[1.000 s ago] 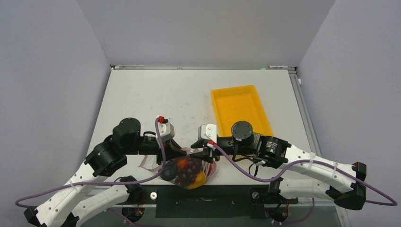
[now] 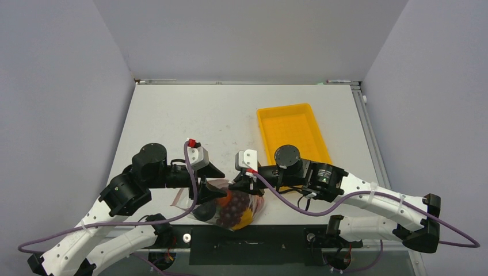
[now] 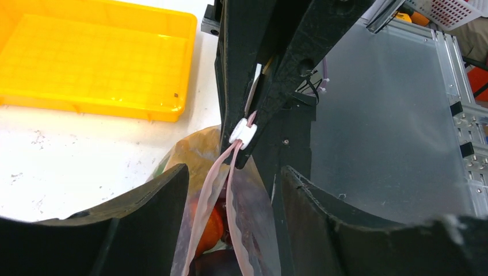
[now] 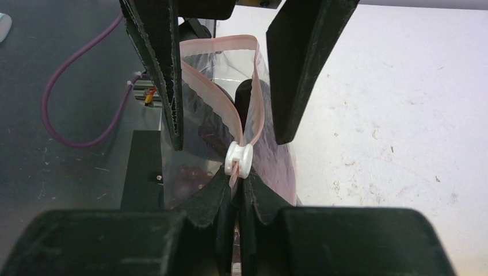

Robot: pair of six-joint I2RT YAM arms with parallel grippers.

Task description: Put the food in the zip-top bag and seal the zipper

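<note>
The clear zip bag (image 2: 227, 210) holds fruit, including grapes and orange and yellow pieces, near the front edge. My right gripper is shut on the pink zipper end at the white slider (image 3: 243, 134) (image 4: 239, 159); beyond the slider the zipper strips part in an open loop. My left gripper stands open above the bag, with the strips between its fingers but apart from them, a short way from the right gripper.
The empty yellow tray (image 2: 290, 129) lies at the back right. The back left of the white table (image 2: 184, 115) is clear. Both arms hang low over the front edge.
My left gripper has opened and drawn slightly back to the left. My right gripper has shifted slightly left, and its fingers have closed.
</note>
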